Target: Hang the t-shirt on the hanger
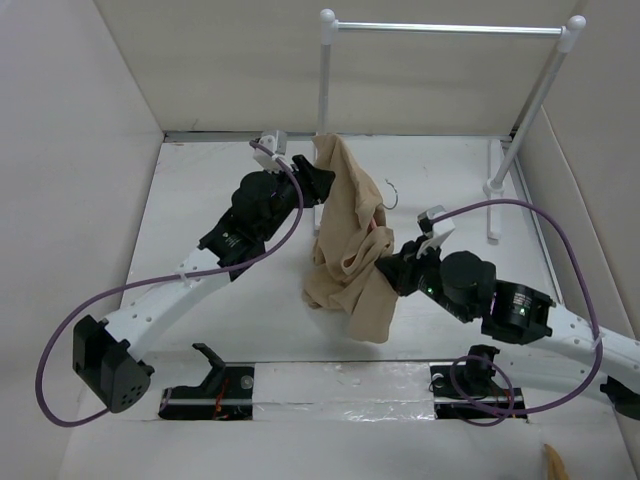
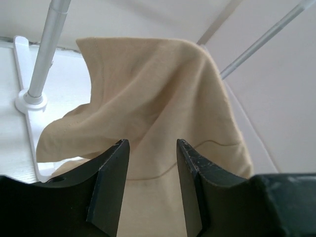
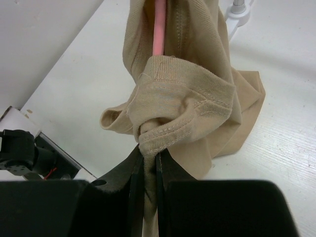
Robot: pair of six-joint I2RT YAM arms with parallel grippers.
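Observation:
The tan t-shirt [image 1: 345, 220] hangs bunched between my arms, with a hanger's wire hook [image 1: 392, 198] beside it. In the right wrist view a pink hanger bar [image 3: 159, 27] runs inside the shirt [image 3: 182, 98]; my right gripper is shut on the fabric at its lower end. My left gripper is at the shirt's upper left, fingers apart, in front of the draped cloth [image 2: 143, 89]; whether any cloth is between its fingertips is unclear.
A white rack with a horizontal rail [image 1: 450, 30] and uprights stands at the back, behind the shirt. The white floor [image 1: 210, 300] is clear either side. Side walls bound the space.

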